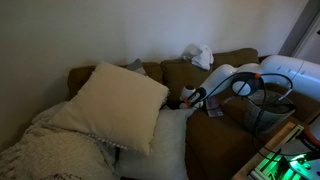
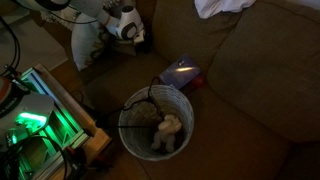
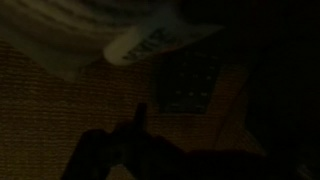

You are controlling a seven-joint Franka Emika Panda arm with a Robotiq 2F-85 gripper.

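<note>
Down by the pillows on the brown couch [image 1: 214,134], my gripper [image 1: 186,102] is low beside the white pillow. Exterior view 2 has the gripper [image 2: 139,42] near the couch seat at the top. The wrist view is very dark; the gripper's dark outline lies along its bottom, with nothing visibly held, and the fingers are open. Ahead of it there, a dark object with rows of small dots [image 3: 188,82], perhaps a remote control, lies on brown woven fabric. Above it is a white tag with print [image 3: 150,38].
A big cream pillow [image 1: 115,105] leans left of my gripper. A wicker basket [image 2: 132,149] holding a pale plush toy [image 2: 166,132] stands nearer the arm's base, with a flat purple item [image 2: 180,71] behind it. White cloth [image 1: 202,56] hangs over the couch back.
</note>
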